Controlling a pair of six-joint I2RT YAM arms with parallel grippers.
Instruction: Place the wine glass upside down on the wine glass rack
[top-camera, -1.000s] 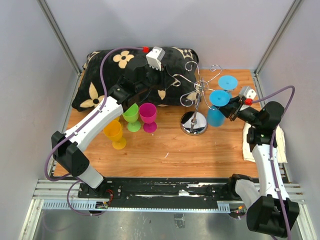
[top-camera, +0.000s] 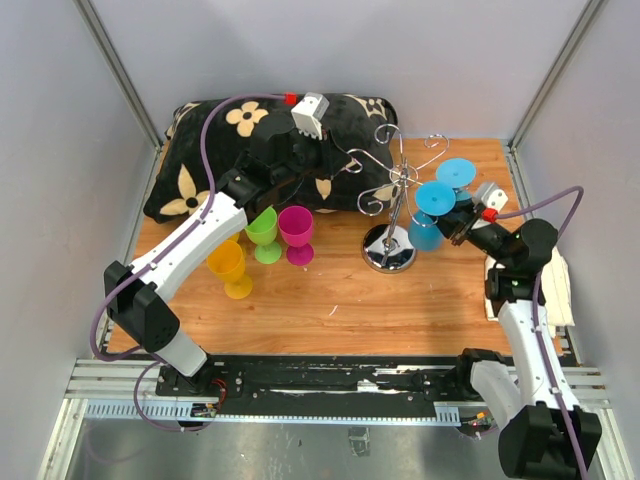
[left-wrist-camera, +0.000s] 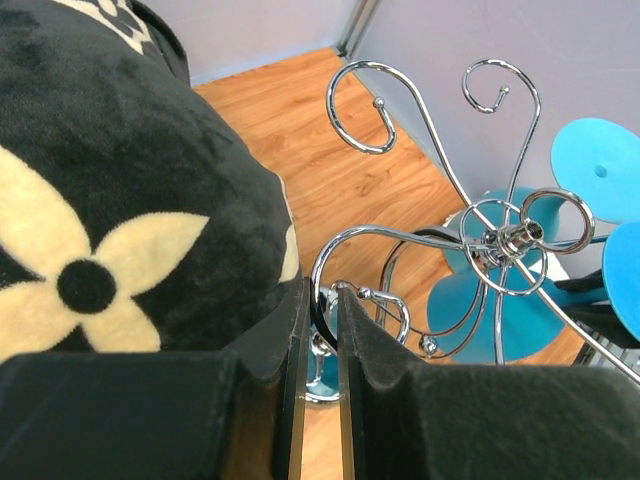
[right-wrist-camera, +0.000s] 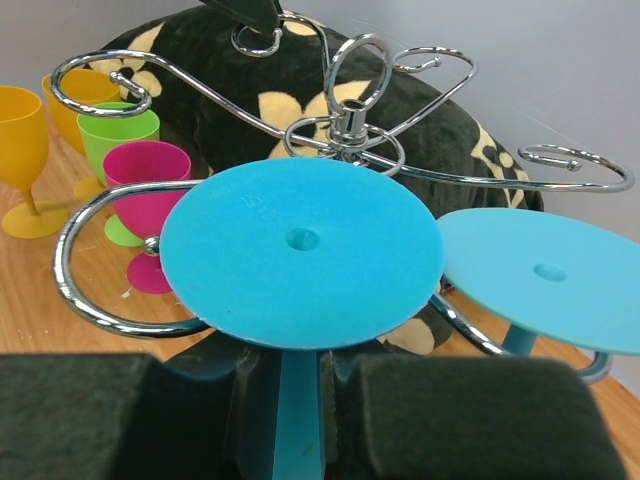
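The chrome wine glass rack (top-camera: 404, 172) stands right of centre on its round base. My left gripper is shut on one of its curled arms. Two blue glasses are upside down at the rack's right side. The nearer blue glass (right-wrist-camera: 300, 250) has its stem between the fingers of my right gripper, its foot just above them and its bowl hanging below. In the right wrist view this foot overlaps a curled hook (right-wrist-camera: 75, 255); whether the stem is fully inside that hook is hidden. The other blue glass (right-wrist-camera: 550, 275) hangs from a neighbouring hook.
Yellow (top-camera: 228, 265), green (top-camera: 264, 236) and pink (top-camera: 297, 233) glasses stand upright left of the rack. A black flowered cushion (top-camera: 205, 150) fills the back. Folded cloth (top-camera: 556, 290) lies by the right arm. The front middle of the table is clear.
The nearer blue glass and my right gripper have shifted slightly left and toward the front. The rack's top has tilted a little to the right. My left arm stays still.
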